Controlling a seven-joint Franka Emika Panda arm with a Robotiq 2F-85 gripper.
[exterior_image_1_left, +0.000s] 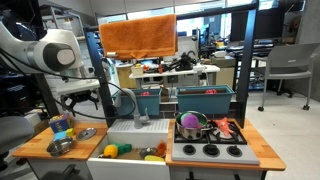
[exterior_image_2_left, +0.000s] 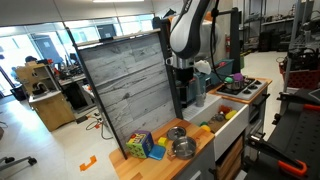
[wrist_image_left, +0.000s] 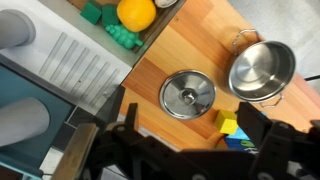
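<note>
My gripper (exterior_image_1_left: 82, 106) hangs open above the left wooden counter, with nothing between its fingers. In the wrist view, its dark fingers (wrist_image_left: 100, 150) stand wide apart at the bottom. A round metal lid with a centre knob (wrist_image_left: 188, 95) lies flat on the wood, between and ahead of the fingertips and clear of them. To its right is an empty steel pot with two handles (wrist_image_left: 262, 72). A yellow and blue block or box (wrist_image_left: 230, 122) is partly hidden by the right finger. In exterior view 2, the lid (exterior_image_2_left: 177, 133) lies behind the pot (exterior_image_2_left: 184, 148).
The sink (exterior_image_1_left: 103, 170) beside the counter holds orange, green and yellow toy food. A stove (exterior_image_1_left: 208, 152) stands right of it, bearing a pot (exterior_image_1_left: 190, 130) with a purple item inside. A faucet (exterior_image_1_left: 136, 102) rises behind the sink. Boxes (exterior_image_2_left: 139, 144) crowd the counter's outer end.
</note>
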